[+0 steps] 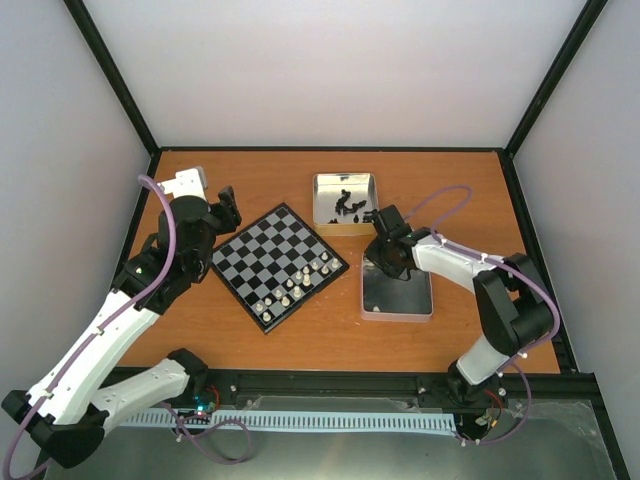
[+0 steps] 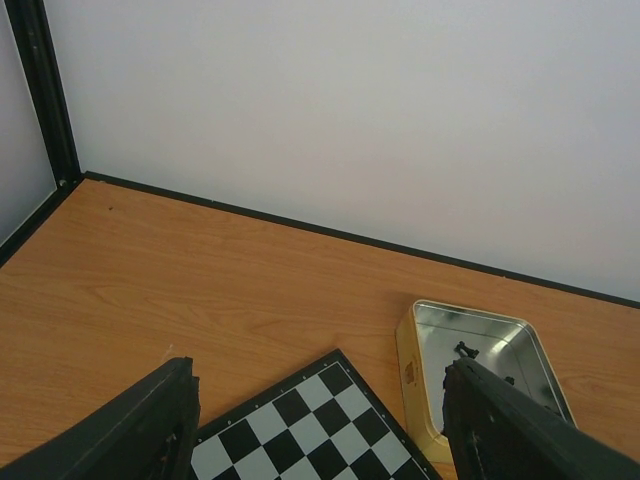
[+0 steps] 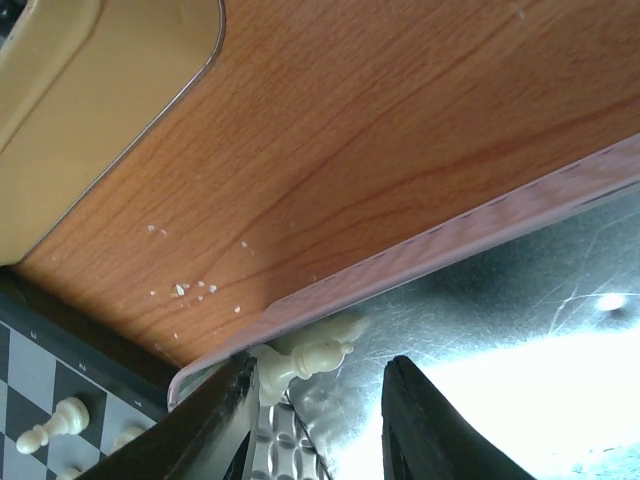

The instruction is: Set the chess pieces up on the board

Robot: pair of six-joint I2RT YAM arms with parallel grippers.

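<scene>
The chessboard (image 1: 250,250) holds white pieces along its lower right side. My right gripper is open, low over the pink-rimmed metal tray (image 1: 395,310); a white piece (image 3: 310,362) lies in that tray's corner by the left finger. Black pieces (image 1: 348,204) lie in the cream-sided tray (image 1: 343,228) behind. My left gripper stands open, raised left of the board, with nothing between its fingers.
The pink-rimmed metal tray sits beside the board's right corner, just in front of the cream-sided tray. The table (image 1: 470,330) is clear at the front and far left. Walls enclose the back and sides.
</scene>
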